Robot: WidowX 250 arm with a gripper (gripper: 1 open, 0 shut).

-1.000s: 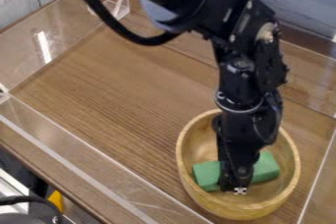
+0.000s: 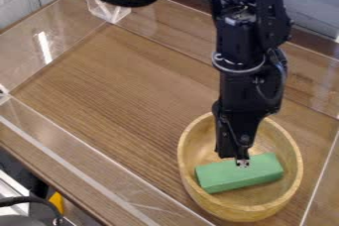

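A wooden bowl sits on the right of the table, and a green block lies inside it. The black gripper points down over the bowl, its tips just above the block's upper edge. It is shut, with nothing visible between its fingers.
The wooden table is mostly clear across its left and middle. A small clear object is at the back left. A grey wall runs along the back right, and black cable shows at the bottom left corner.
The gripper has risen from down at the green block to just above it, uncovering more of the block, which remains in the bowl.
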